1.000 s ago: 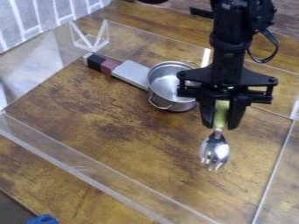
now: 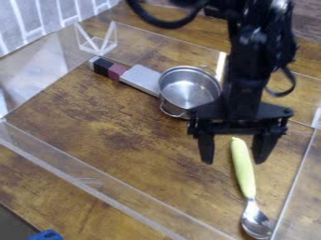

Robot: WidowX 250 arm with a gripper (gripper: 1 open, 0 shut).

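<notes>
My black gripper (image 2: 235,148) hangs open in the right half of the view, blurred, with nothing between its fingers. Below it a spoon with a pale yellow-green handle (image 2: 243,173) lies on the wooden table, its metal bowl (image 2: 256,225) toward the front edge. A steel pot (image 2: 186,87) stands behind my gripper, to its left, partly hidden by it.
A knife-like item (image 2: 141,77) with a dark handle and grey blade lies left of the pot. Clear plastic walls (image 2: 75,169) border the area. A clear plastic triangular piece (image 2: 96,37) is at the back left. The wooden table (image 2: 113,141) is clear in the middle-left.
About a second ago my gripper held the yellow-green-handled utensil; it now lies on the table. My gripper has since moved slightly left and toward the front.
</notes>
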